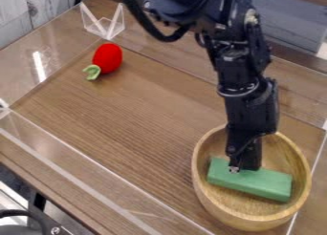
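A round tan wooden bowl (220,205) sits at the lower right, with a flat green block (255,181) lying in it. The black gripper (235,164) reaches down into the bowl, its tip just over or on the block's upper left part. It looks shut, with nothing visible between its fingers; whether it touches the block is unclear.
A red pepper-like object (107,57) with a green tip lies at the upper left, near a clear plastic item (105,19). The wooden table (115,134) is clear through its middle and left.
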